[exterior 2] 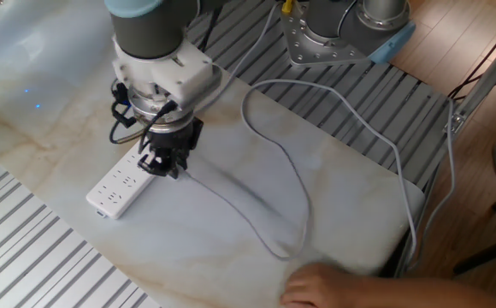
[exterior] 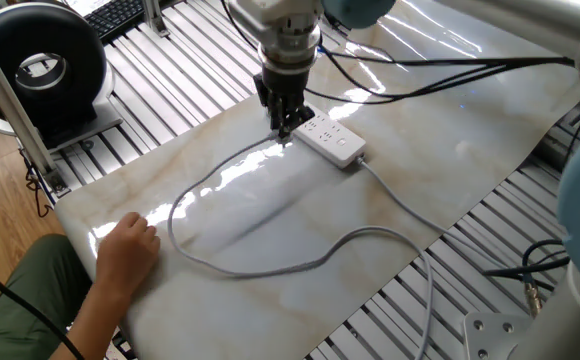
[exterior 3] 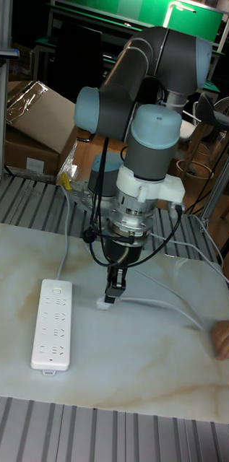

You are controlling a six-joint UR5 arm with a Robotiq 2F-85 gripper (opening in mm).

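A white power strip [exterior: 332,138] with several sockets lies flat on the marbled sheet, seen whole in exterior view 3 [exterior 3: 52,327]. My gripper [exterior: 288,132] points downward beside the strip's far-left end in exterior view 1. In exterior view 3 it [exterior 3: 116,289] hangs to the right of the strip, clearly apart from it. It is shut on a pale plug [exterior 3: 103,303] that pokes out below the fingertips. From the plug a grey cable [exterior: 173,215] runs off in a wide loop over the sheet. The plug's prongs are too small to make out.
A person's hand [exterior: 128,250] rests near the sheet's edge, with the cable loop between it and my gripper. The strip's own cord [exterior: 400,203] leads off towards the robot base. A black spool [exterior: 40,70] stands beside the sheet, whose middle is otherwise clear.
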